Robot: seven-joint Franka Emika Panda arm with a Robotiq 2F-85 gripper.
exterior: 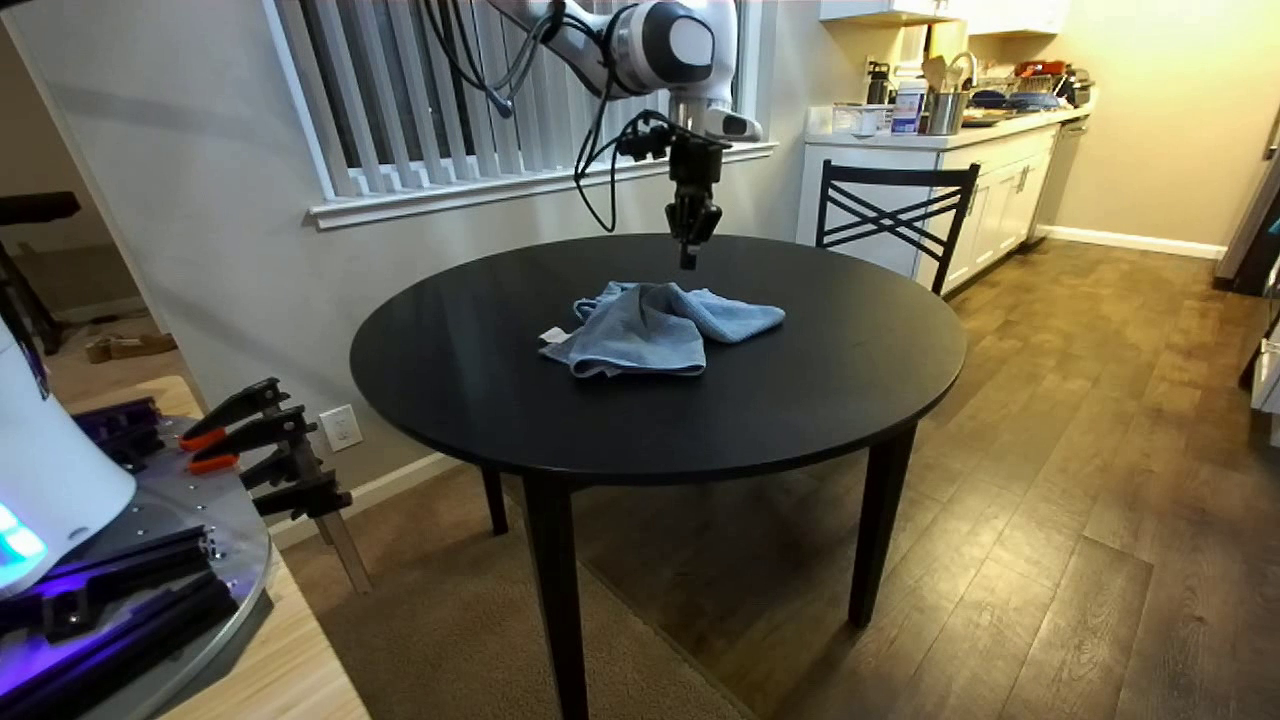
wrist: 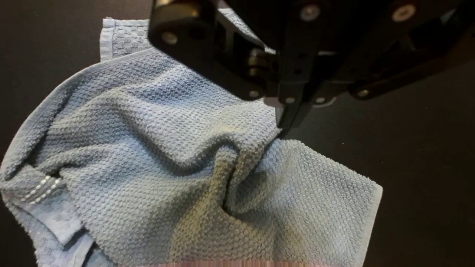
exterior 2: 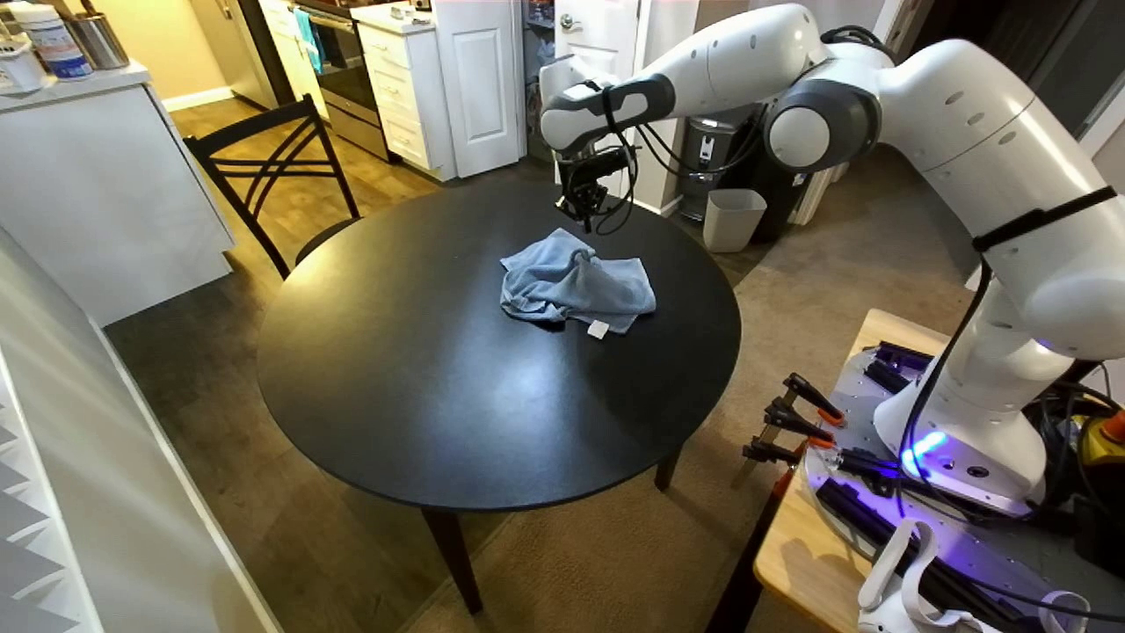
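Note:
A crumpled blue-grey towel (exterior: 642, 330) lies on the round black table (exterior: 480, 414), folded over itself in places, with a small white tag (exterior 2: 598, 329) at one edge. My gripper (exterior: 687, 260) hangs above the table, over the towel's far side and apart from it. In the wrist view the fingers (wrist: 289, 115) are closed together with no cloth between them. That view shows the towel's creased middle (wrist: 231, 178) below, its ends spreading to either side.
A black chair (exterior 2: 279, 174) stands at the table's edge on the kitchen side. Bare tabletop surrounds the towel. Clamps (exterior 2: 786, 417) are fixed along the edge of the robot's wooden stand.

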